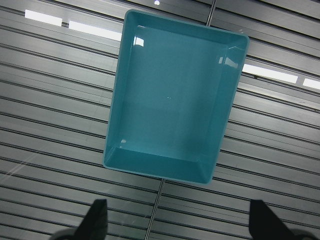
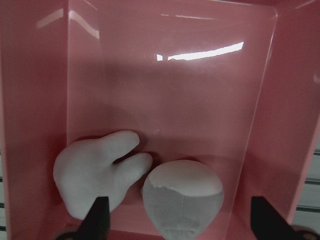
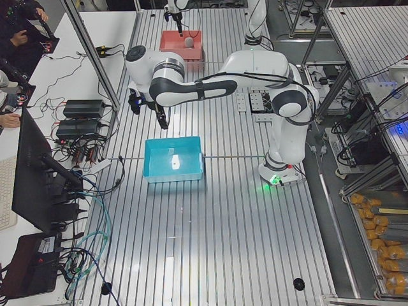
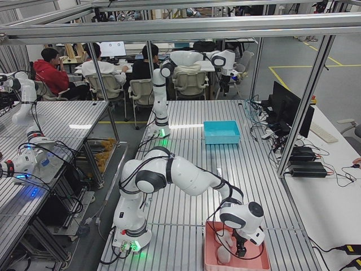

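An empty cyan bin (image 1: pixel 170 95) lies on the slatted table, with my left gripper open above it, nothing between its fingers; it also shows in the camera left view (image 3: pixel 148 108). A pink bin (image 2: pixel 160 100) at the other end holds a pale hand-shaped soft object (image 2: pixel 90 175) and a rounded white and grey object (image 2: pixel 182 200). My right gripper hangs open over that bin, just above the two objects, its fingers either side of the rounded one in the wrist view.
A monitor (image 3: pixel 35 172), cables and power boxes (image 3: pixel 80 127) crowd a side desk. An aluminium post (image 4: pixel 302 107) stands beside the table. Much of the slatted table (image 3: pixel 223 242) is clear.
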